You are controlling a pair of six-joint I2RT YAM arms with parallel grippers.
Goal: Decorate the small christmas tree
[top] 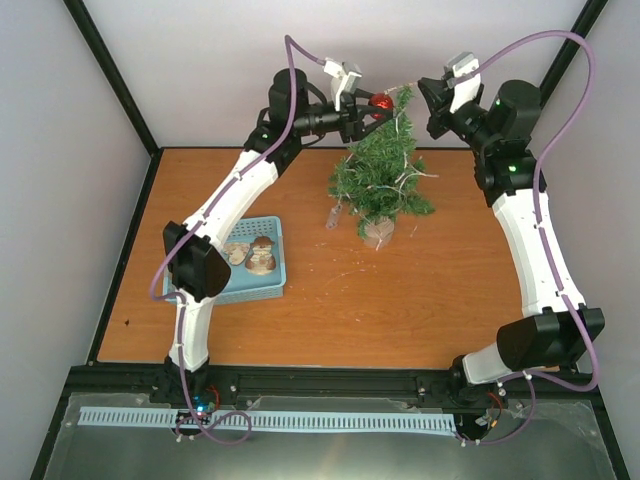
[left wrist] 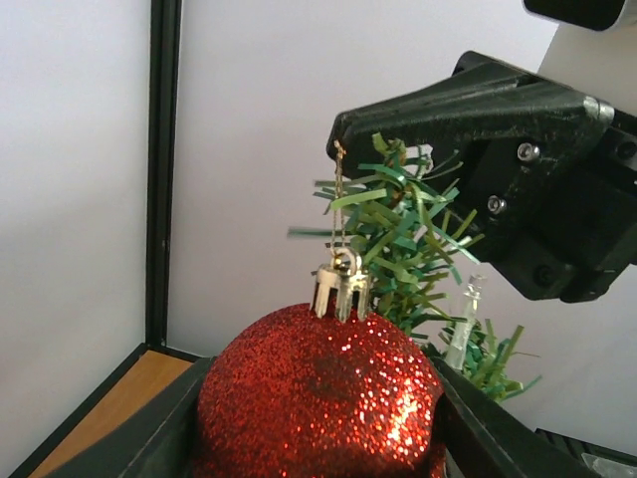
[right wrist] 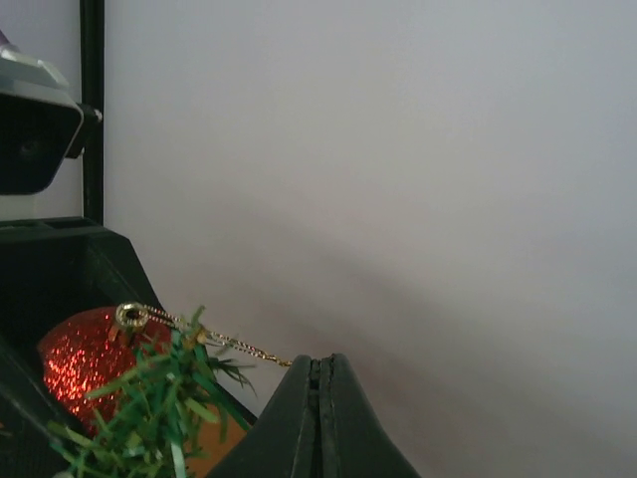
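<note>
A glittery red ball (left wrist: 320,388) with a gold cap sits between the fingers of my left gripper (top: 378,106), which is shut on it. From the cap a thin gold loop (right wrist: 239,346) stretches across to my right gripper. That gripper's fingertips are shut together, with the loop's end at their tips. The small green tree (top: 385,165) stands upright in a wrapped pot, and its top lies between the two grippers. In the right wrist view the treetop sprig (right wrist: 164,398) is in front of the ball, with the loop passing by its tip.
A light blue basket (top: 283,262) on the left of the table holds a few brown and white ornaments. A clear ornament (top: 334,215) hangs low on the tree's left side. The front and right of the wooden table (top: 400,310) are bare.
</note>
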